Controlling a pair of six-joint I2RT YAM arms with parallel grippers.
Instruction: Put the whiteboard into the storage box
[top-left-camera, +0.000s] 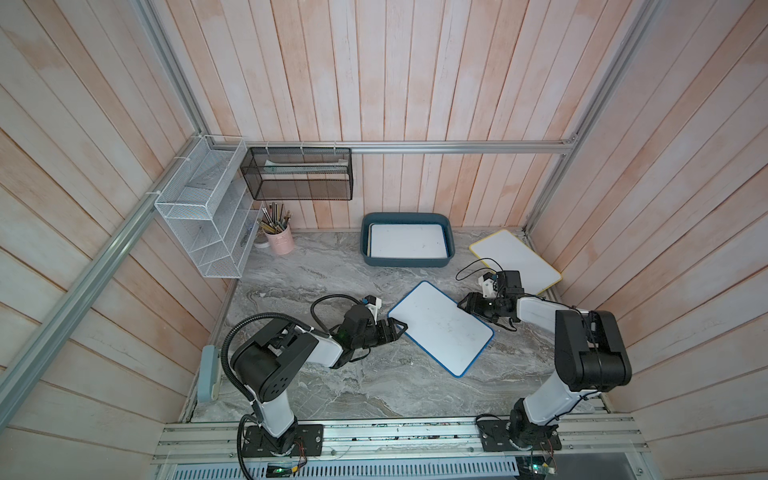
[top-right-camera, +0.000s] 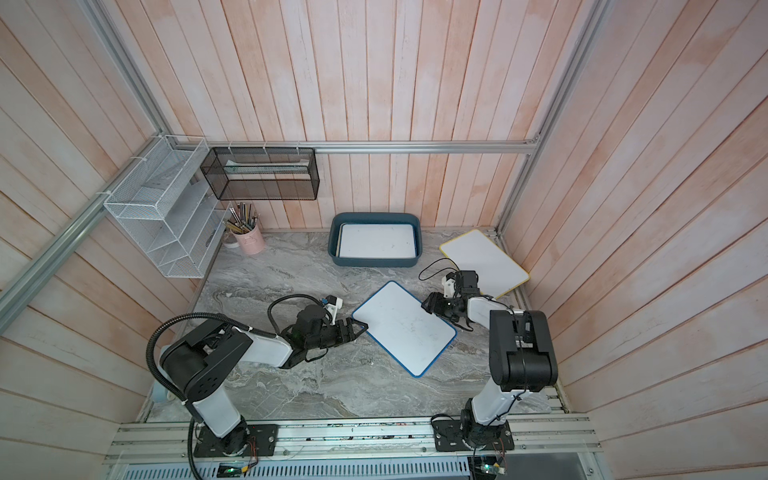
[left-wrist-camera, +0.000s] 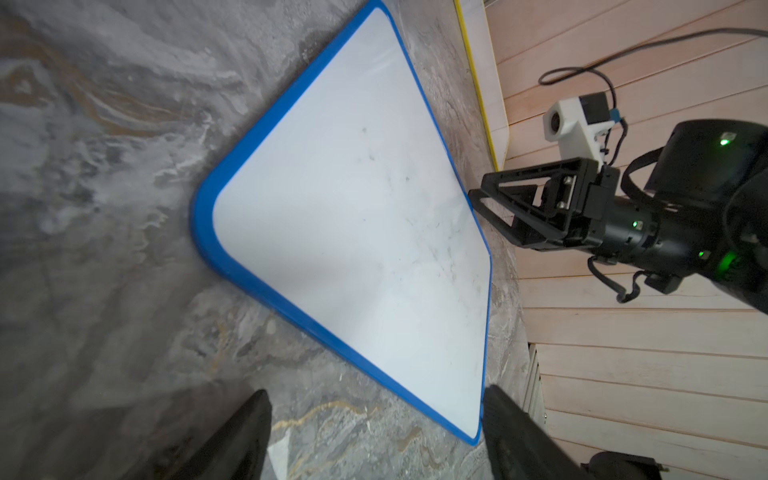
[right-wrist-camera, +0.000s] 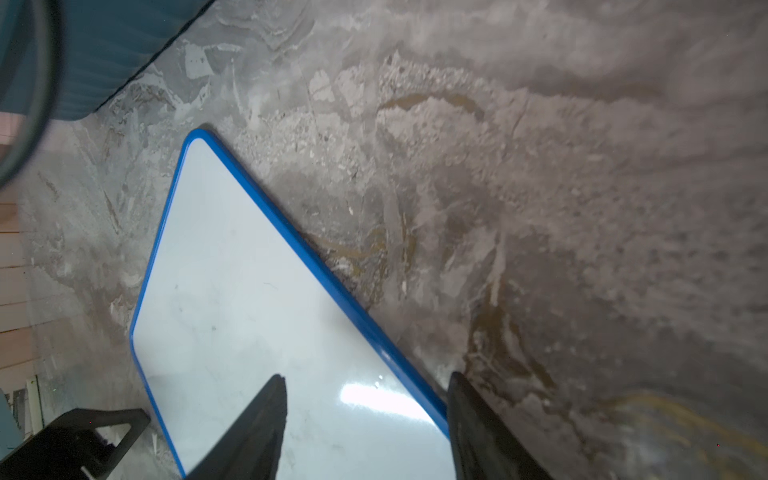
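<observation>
A blue-edged whiteboard (top-left-camera: 440, 332) lies flat on the marble table between the grippers. My left gripper is at its left corner, fingers parted with nothing seen between them. My right gripper stands open over the board's upper-right edge, the blue rim running under its fingers. The teal storage box (top-left-camera: 406, 261) sits at the back centre with a white board (top-left-camera: 408, 238) inside.
A yellow-edged board (top-left-camera: 516, 254) lies at the back right. A pink pen cup (top-left-camera: 280, 241) and white wire shelves (top-left-camera: 200, 208) are at the left, and a black mesh basket (top-left-camera: 296, 184) hangs on the back wall.
</observation>
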